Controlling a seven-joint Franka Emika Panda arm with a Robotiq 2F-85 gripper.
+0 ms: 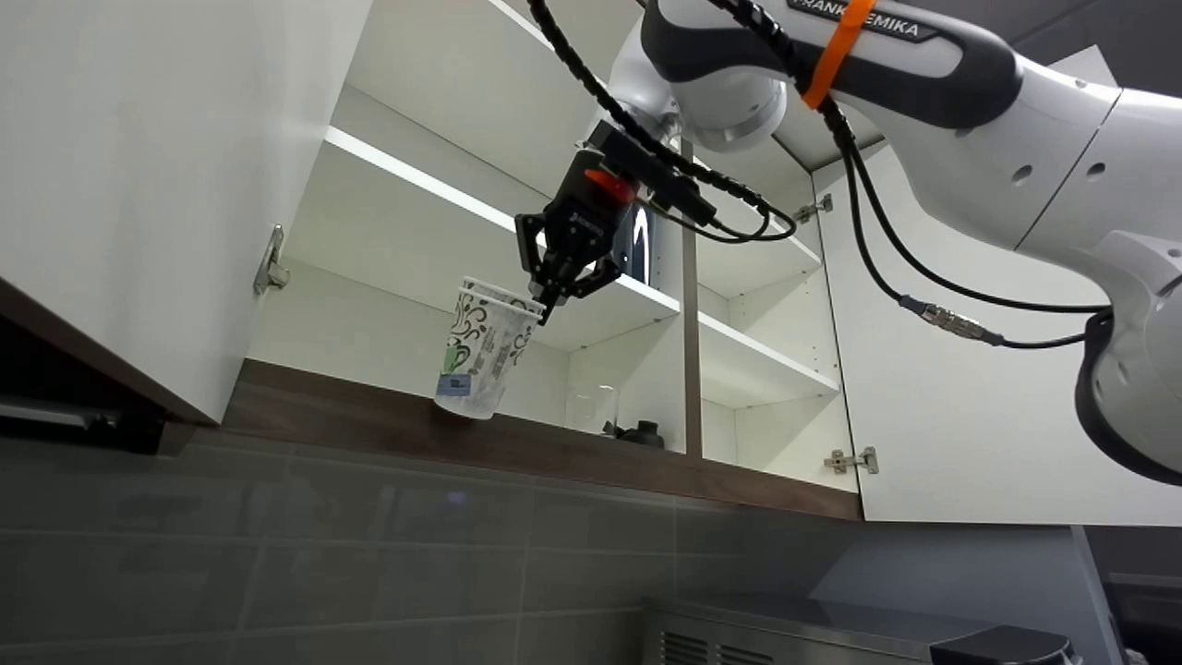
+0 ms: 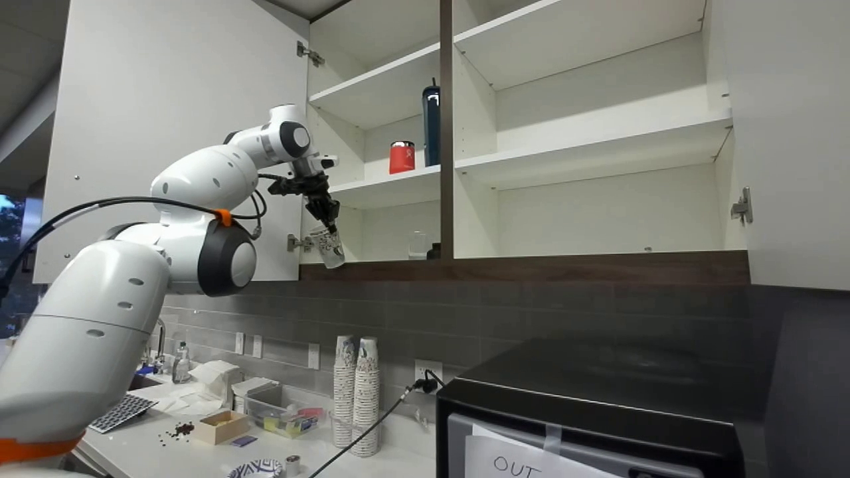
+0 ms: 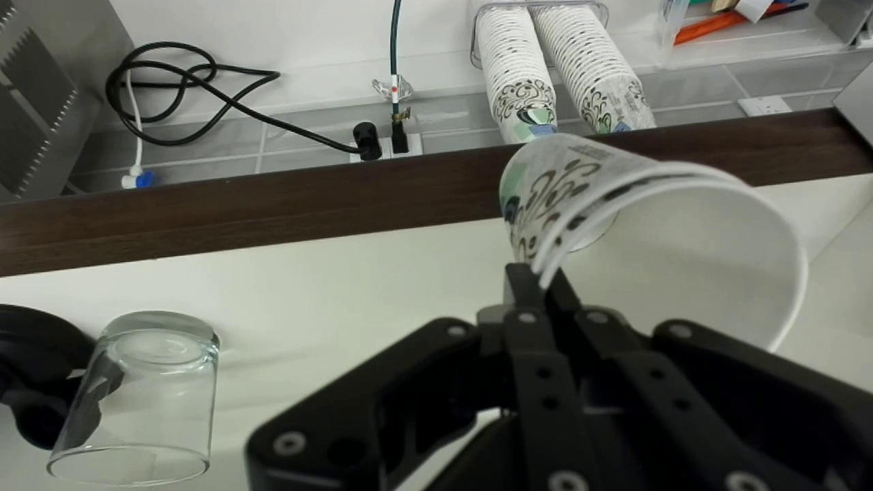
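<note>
A white paper cup (image 1: 484, 353) with dark swirls and a blue patch hangs tilted in front of the open cabinet's lower shelf, near the wooden bottom edge. My gripper (image 1: 545, 310) is shut on its rim. In the wrist view, the fingertips of the gripper pinch the near wall of the cup (image 3: 565, 184), whose mouth faces the camera. Two rims show there, so one cup seems nested in another. From the second exterior view, the cup (image 2: 328, 247) hangs under the gripper (image 2: 331, 228) by the left cabinet door's hinge.
On the lower shelf stand an upright clear glass (image 3: 143, 401) and a black object (image 3: 41, 368). A red tumbler (image 2: 402, 157) and a dark tall bottle (image 2: 431, 123) occupy the shelf above. Cup stacks (image 2: 366, 398) stand on the counter below. The right-hand shelves are bare.
</note>
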